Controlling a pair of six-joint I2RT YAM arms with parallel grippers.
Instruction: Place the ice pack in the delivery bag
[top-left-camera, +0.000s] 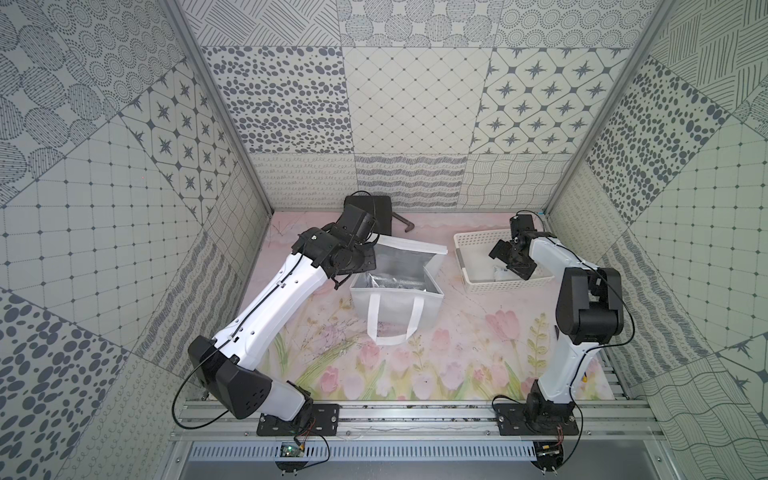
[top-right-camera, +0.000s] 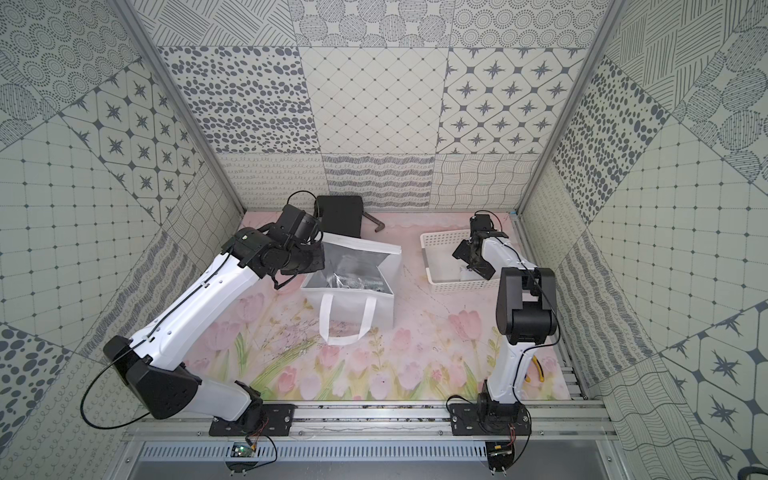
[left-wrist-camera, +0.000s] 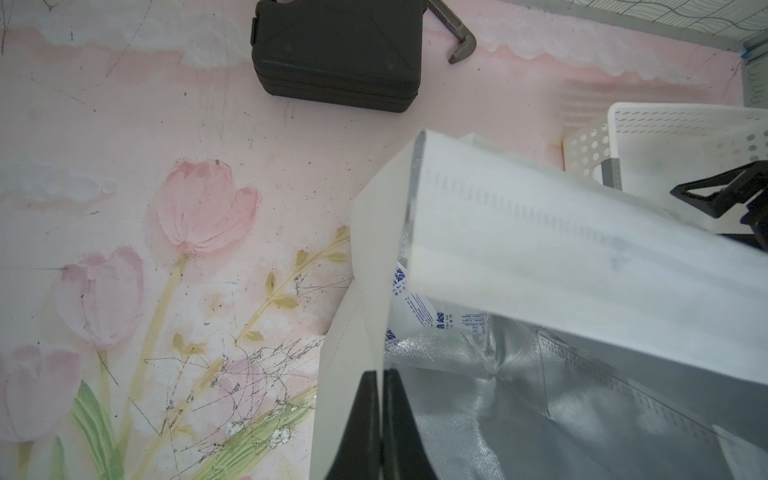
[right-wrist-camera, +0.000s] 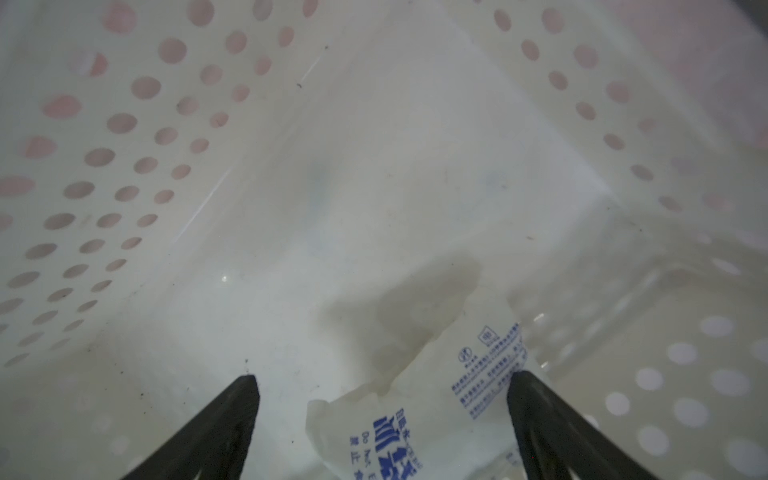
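Note:
The grey delivery bag stands open at the table's middle, a printed white pack inside it. My left gripper is shut at the bag's upper edge; the white wall runs up to its tips, and I cannot tell whether any lies between them. In the white perforated basket at the right lies an ice pack with blue print. My right gripper is down inside the basket, open, its fingertips either side of that pack.
A black case with a grey tool beside it lies at the back. Pliers lie near the right front, partly hidden by the arm. The table front is otherwise mostly clear.

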